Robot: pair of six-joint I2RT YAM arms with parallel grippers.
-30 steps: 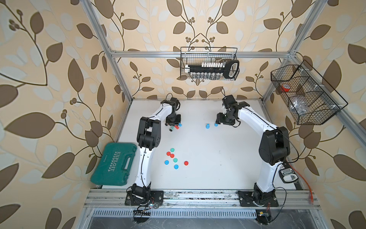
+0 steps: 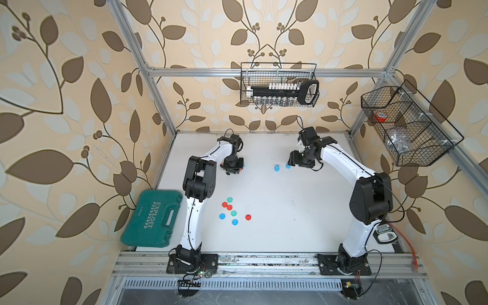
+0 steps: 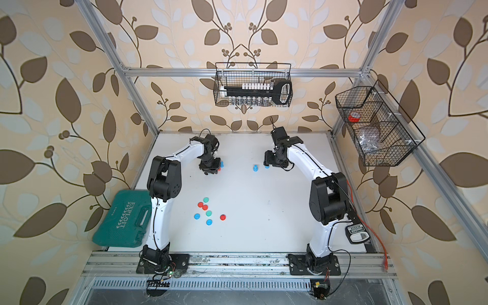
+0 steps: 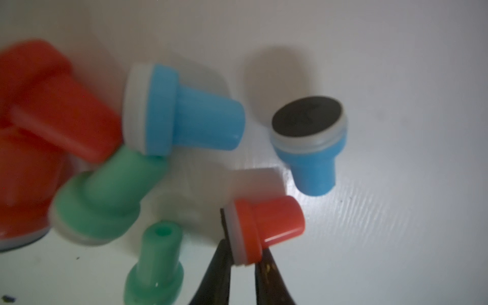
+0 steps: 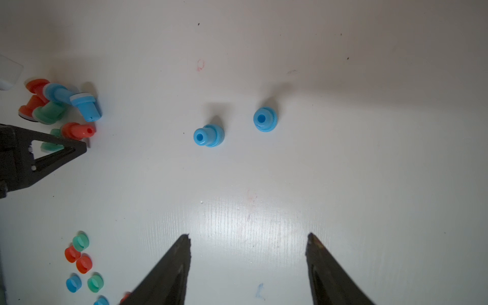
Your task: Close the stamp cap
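In the left wrist view my left gripper is shut on a red stamp [image 4: 274,218] with a pale rim, lying on its side. Blue stamps [image 4: 203,117], green stamps [image 4: 111,188] and other red stamps [image 4: 61,111] lie clustered beside it. One blue stamp [image 4: 312,162] shows its black face upward. My right gripper stands open, with nothing between its fingers, over two upright blue stamps [image 5: 263,119]. Loose red, green and blue caps [image 3: 209,222] lie at the front left.
A teal case [image 2: 150,218] lies at the left front edge of the table. Two wire baskets [image 2: 278,71] hang at the back and right. The table's middle and right front are mostly clear.
My left gripper has moved slightly toward the front. The right arm has shifted slightly to the right. The caps at the front have not moved.
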